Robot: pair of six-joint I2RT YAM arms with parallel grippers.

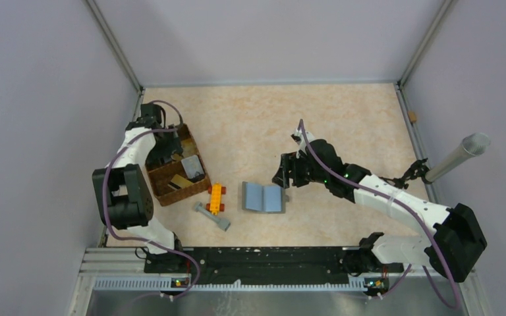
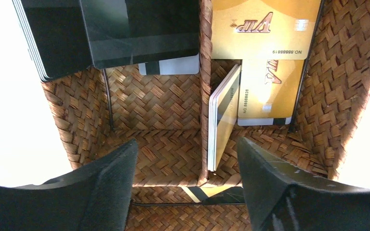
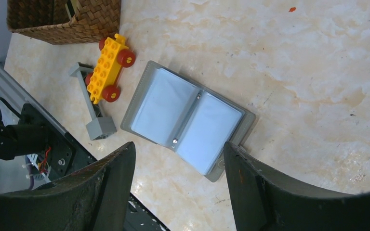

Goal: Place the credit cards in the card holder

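Observation:
My left gripper hangs over the woven basket [image 1: 181,191], its fingers apart with nothing held. Below it, in the left wrist view, compartments hold dark cards [image 2: 142,33], gold VIP cards [image 2: 270,29] and an upright stack of cards [image 2: 221,115] against the divider [image 2: 204,77]. My right gripper is open and empty above the open grey card holder [image 3: 207,130], which has two pale blue panels and lies right of the basket on the table.
A yellow toy brick car [image 1: 216,197] and a grey T-shaped piece [image 1: 212,217] lie between basket and holder. The table [image 1: 263,118] is bare at the back and right.

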